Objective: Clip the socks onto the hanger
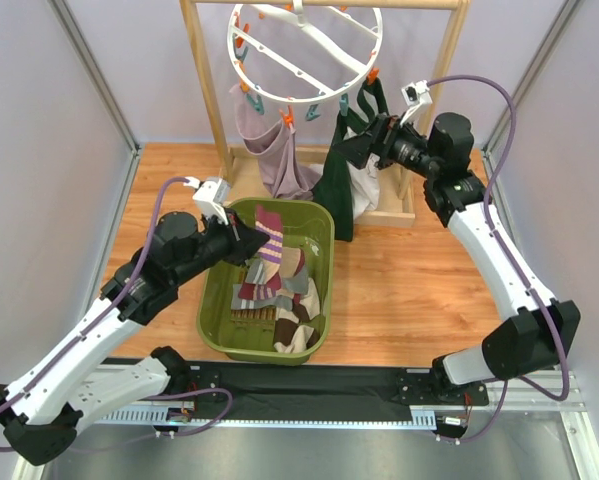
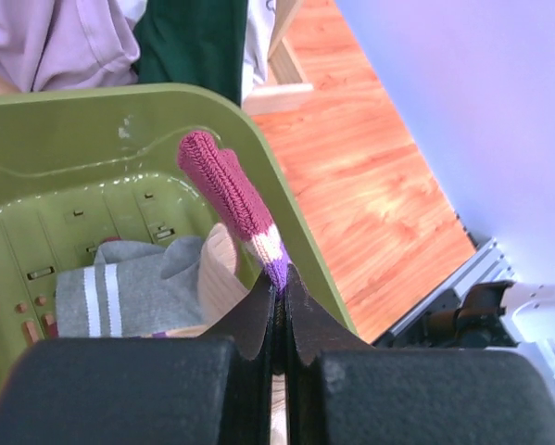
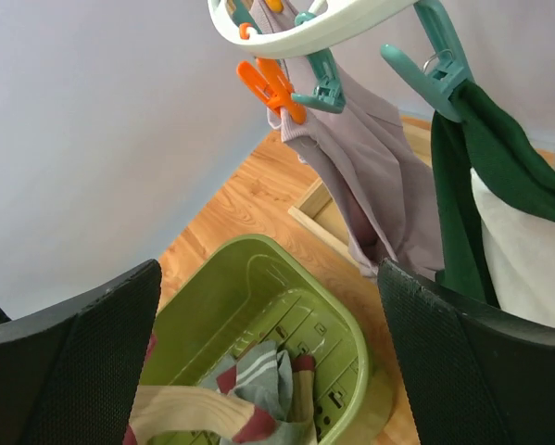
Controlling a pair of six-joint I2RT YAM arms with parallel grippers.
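Observation:
My left gripper (image 1: 241, 240) is over the green bin (image 1: 211, 330), shut on a striped maroon, cream and purple sock (image 2: 231, 190), which rises from between its fingertips in the left wrist view. More grey, beige and brown socks (image 1: 297, 322) lie in the bin. My right gripper (image 1: 359, 145) stands open beside the white hanger (image 1: 319, 92), nothing between its fingers. Teal and orange clips (image 3: 430, 79) hang from the ring; a lilac cloth (image 3: 397, 195) and a dark green cloth (image 3: 458, 204) are clipped to it.
A wooden frame (image 1: 209, 80) with a tray base carries the hanger behind the bin. A white cloth (image 3: 523, 250) hangs by the green one. Bare wooden floor (image 1: 429, 300) lies right of the bin, with walls at both sides.

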